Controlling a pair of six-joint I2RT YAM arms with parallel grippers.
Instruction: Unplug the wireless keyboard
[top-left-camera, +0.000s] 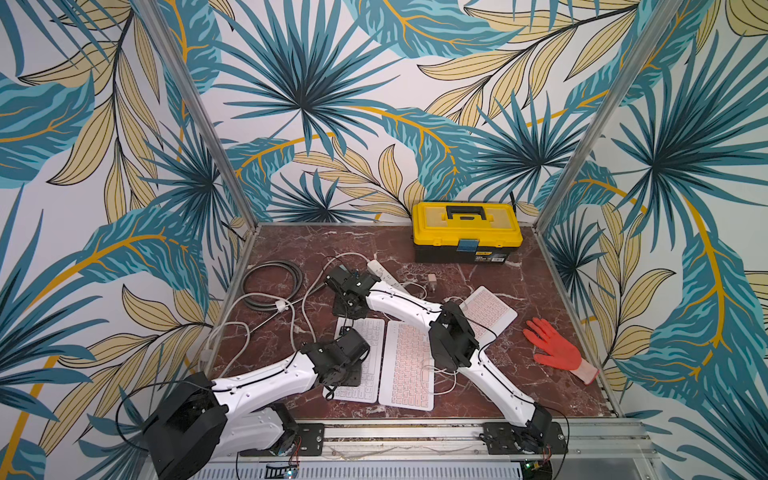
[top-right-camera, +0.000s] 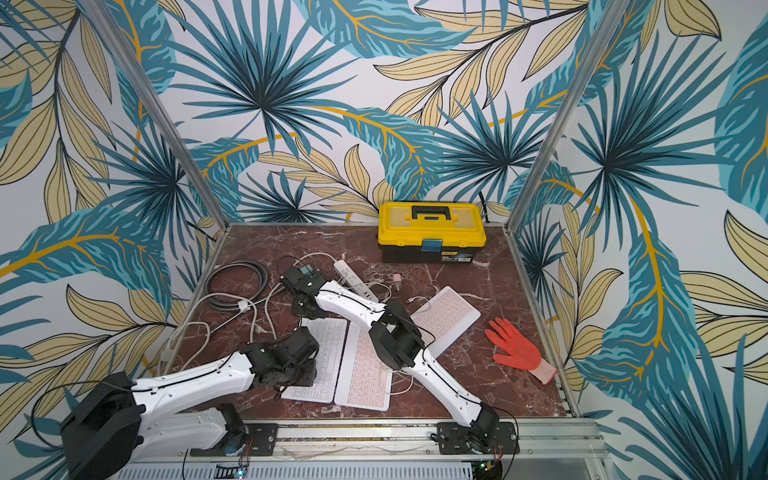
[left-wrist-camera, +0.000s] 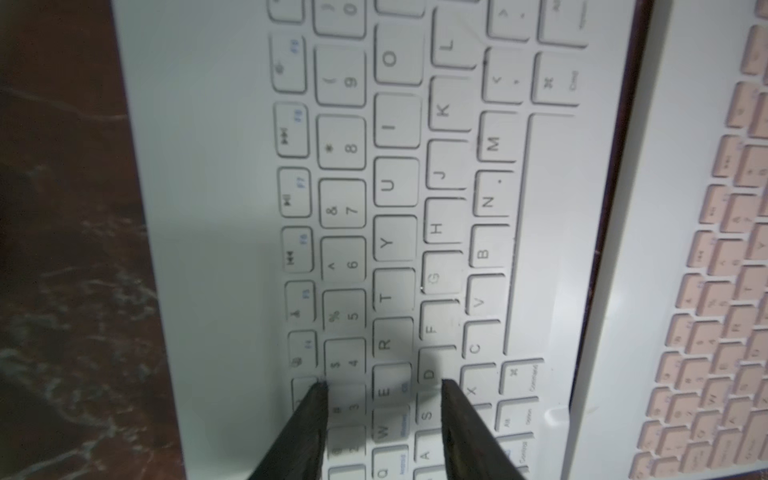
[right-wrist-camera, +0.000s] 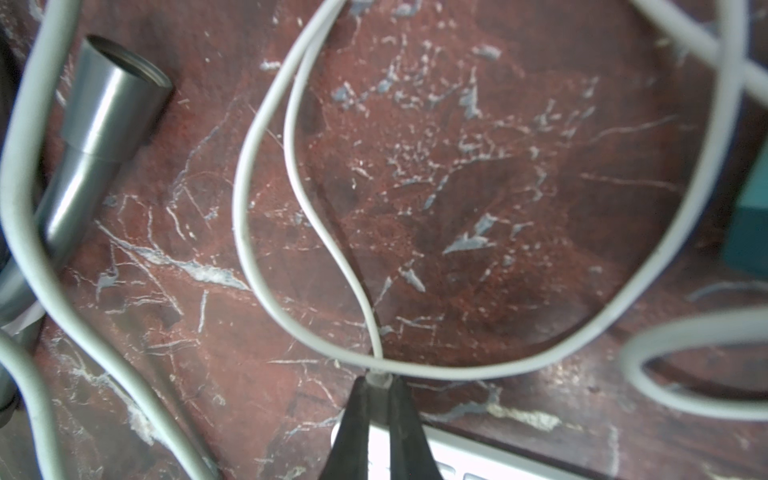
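Observation:
A white keyboard (top-left-camera: 364, 344) lies at the front middle, beside a pink-keyed keyboard (top-left-camera: 408, 368). My left gripper is over the white keyboard, fingers apart with only keys visible between them. My right gripper is shut at the keyboard's far end, its tips at a cable plug (right-wrist-camera: 378, 376) with a thin white cable running from it; whether the plug is held or seated is hard to tell.
A power strip (top-right-camera: 352, 276), coiled hose (top-right-camera: 214, 288) and loose cables lie behind and left. A yellow toolbox (top-left-camera: 466, 224) stands at the back, an orange glove (top-left-camera: 552, 344) at right. Another pink-keyed keyboard (top-left-camera: 488, 312) lies right of centre.

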